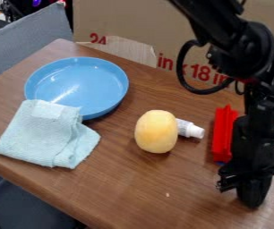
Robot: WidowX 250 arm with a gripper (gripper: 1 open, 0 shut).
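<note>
My black gripper (pixel 250 183) is low at the right of the table, in front of a red plastic object (pixel 222 134). It appears shut, and what lies behind or under it is hidden. A yellow mango-like fruit (pixel 157 134) sits mid-table beside a white tube (pixel 190 129). A blue plate (pixel 76 83) lies at the back left, with a folded pale blue cloth (pixel 44 136) in front of it.
A cardboard box (pixel 140 22) stands along the back of the table (pixel 127 192). The front middle of the table is bare. The table's edge runs along the lower left, with a grey surface beyond.
</note>
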